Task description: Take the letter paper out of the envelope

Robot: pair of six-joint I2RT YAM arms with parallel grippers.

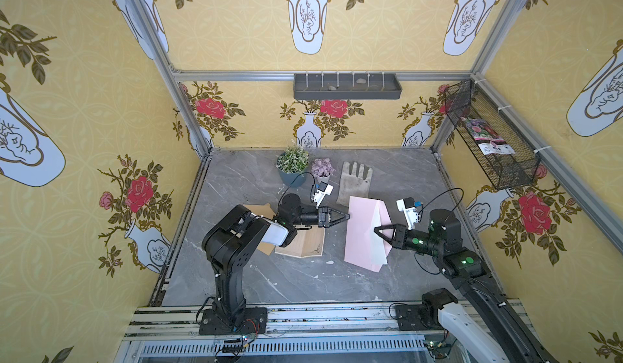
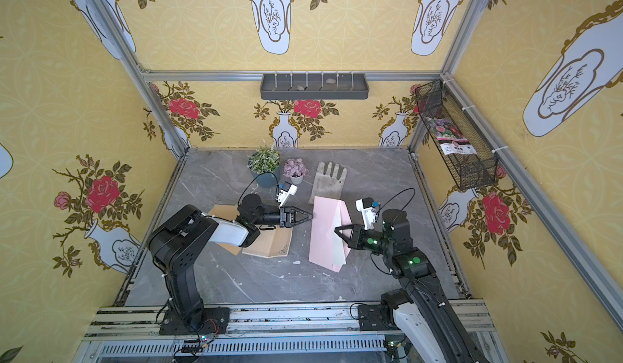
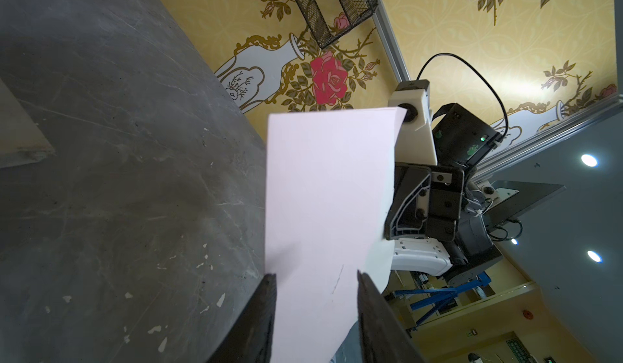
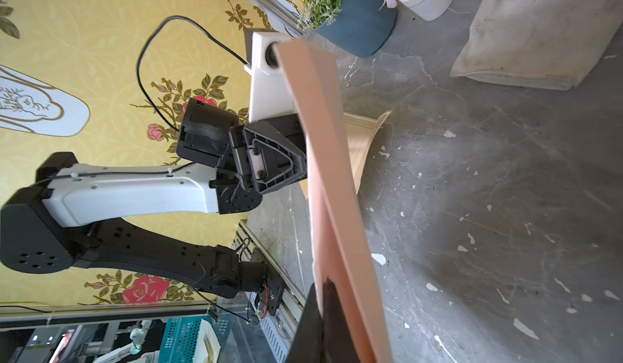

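A pink paper piece [image 1: 360, 233], with a paler inner strip [image 1: 377, 249], is held up over the right middle of the table. My right gripper is shut on its right-hand side; in the right wrist view the folded layers gape apart above the fingers. Whether this pink piece is the envelope or the letter, I cannot tell. My left gripper stands open by the left edge of the paper, whose pale face shows beyond and between its fingers. From above, that gripper [image 2: 309, 217] lies close to the edge without gripping it.
Beneath the left arm lies a tan folded board or tray [image 1: 301, 243]. Behind stand a green plant [image 1: 292, 161] and a small purple plant [image 1: 322, 168], with a grey glove [image 1: 355, 180] beside them. The front of the table is clear.
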